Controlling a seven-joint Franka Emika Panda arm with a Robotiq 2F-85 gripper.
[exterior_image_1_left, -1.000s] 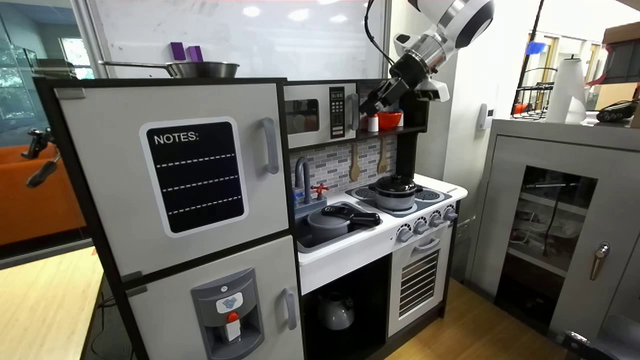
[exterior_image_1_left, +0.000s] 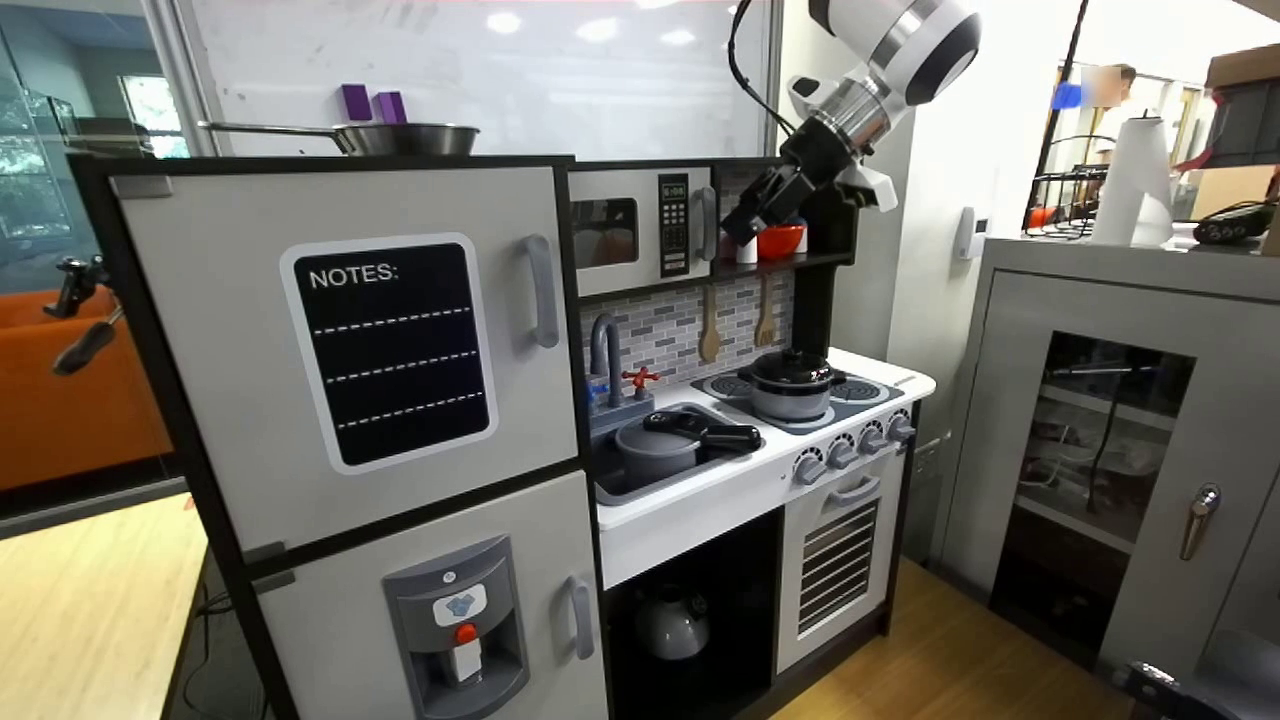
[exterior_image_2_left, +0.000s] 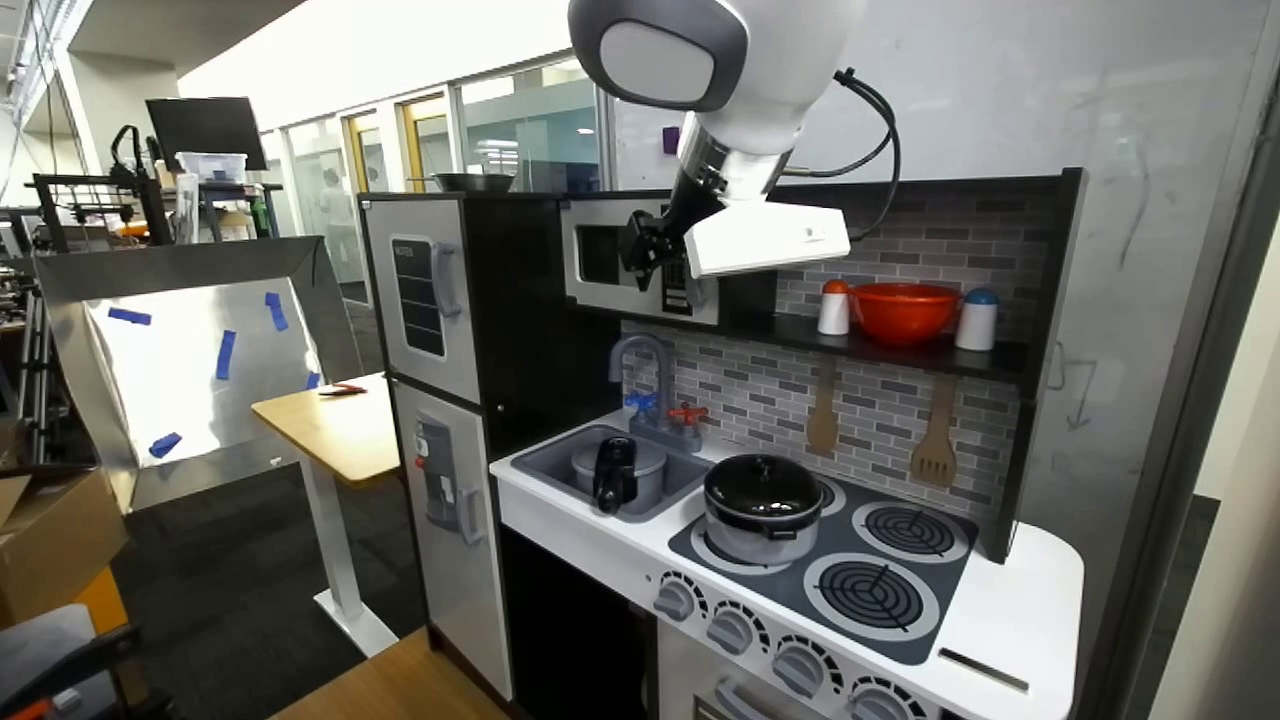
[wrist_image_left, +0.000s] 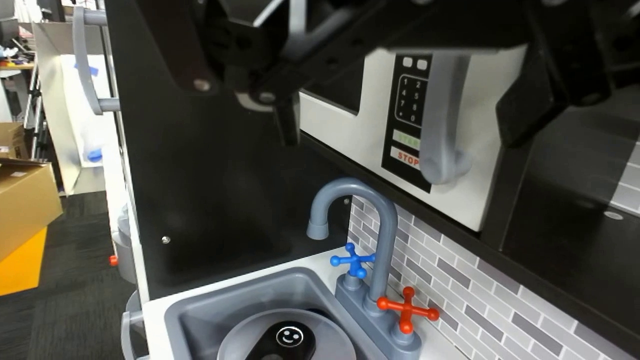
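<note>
My gripper is open in front of the microwave, its fingers (wrist_image_left: 288, 123) spread wide with nothing held. The microwave's grey vertical handle (wrist_image_left: 442, 129) appears between the two fingers in the wrist view, nearer the right one; whether they touch it cannot be told. The microwave door (exterior_image_1_left: 624, 234) looks shut. In exterior view 2 the gripper (exterior_image_2_left: 639, 258) overlaps the microwave's front, and the arm hides part of the keypad.
Below is the sink (exterior_image_2_left: 546, 462), with a lidded or handled grey pot inside and a faucet (wrist_image_left: 390, 240) behind. A black-lidded pot (exterior_image_2_left: 763, 504) stands on the stove. The shelf to the right holds a red bowl (exterior_image_2_left: 902, 312) and two shakers.
My gripper has dropped slightly and the arm has shifted a little to the left in exterior view 1. The kitchen objects have not moved.
</note>
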